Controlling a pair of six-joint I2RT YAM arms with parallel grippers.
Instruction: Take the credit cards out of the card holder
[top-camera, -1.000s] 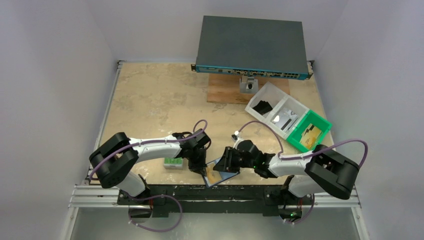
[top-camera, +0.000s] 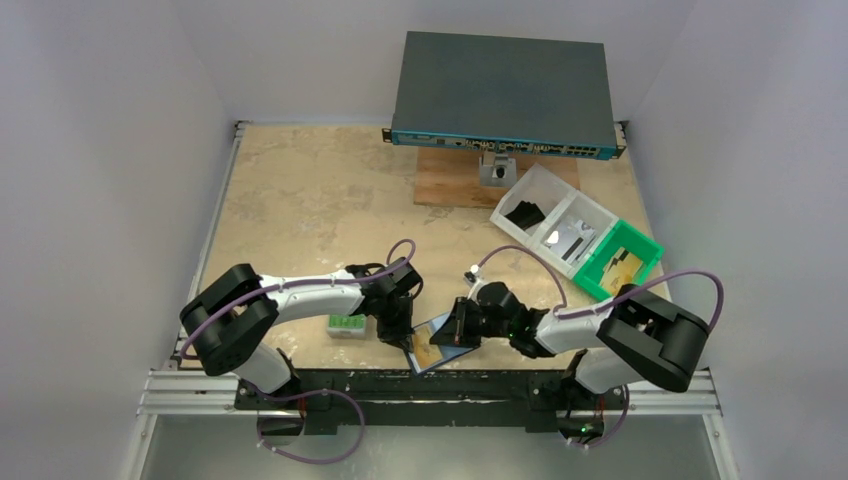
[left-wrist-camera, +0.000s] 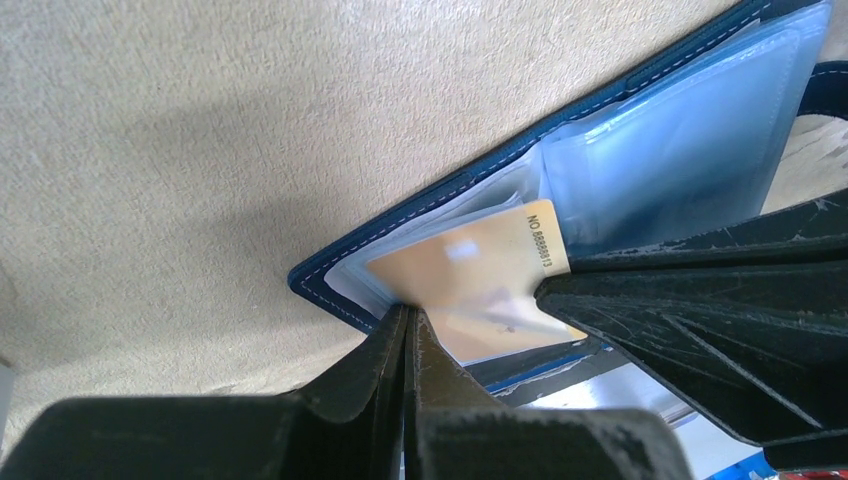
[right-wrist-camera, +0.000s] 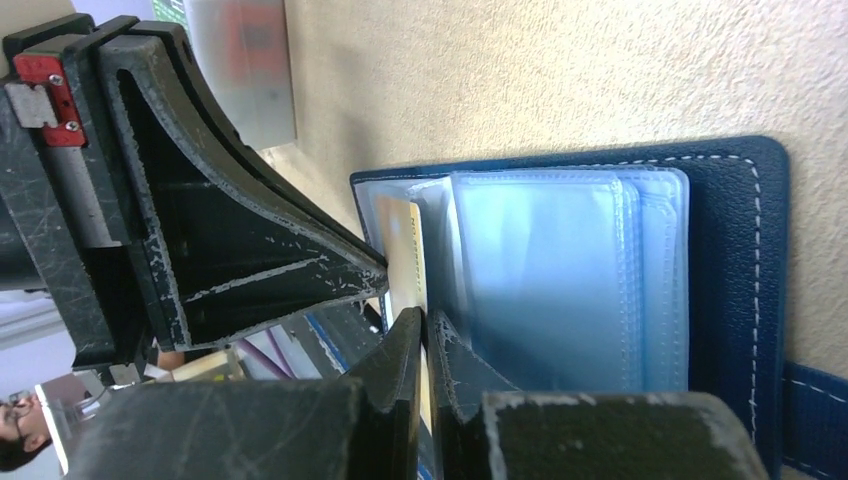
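A dark-blue card holder (left-wrist-camera: 470, 175) lies spread on the table, its clear bluish sleeves (right-wrist-camera: 550, 270) facing up. A gold card (left-wrist-camera: 470, 270) sits in the sleeve at one end, its numbered edge bent upward. My right gripper is shut on that edge of the gold card, whose lower part is hidden by the fingers. My left gripper is shut at the opposite side of the card, its tips against the holder; whether anything is pinched there is hidden. In the top view both grippers meet over the holder near the front edge.
At the right stands a divided bin, with white compartments (top-camera: 560, 228) and a green compartment (top-camera: 648, 247) holding gold cards. A small box with green contents (top-camera: 346, 326) stands beside the left arm. A dark rack unit (top-camera: 505, 90) overhangs the back. The table's back left part is clear.
The right gripper's fingers have come together on the gold card. The right wrist has shifted slightly; the left gripper has stayed put.
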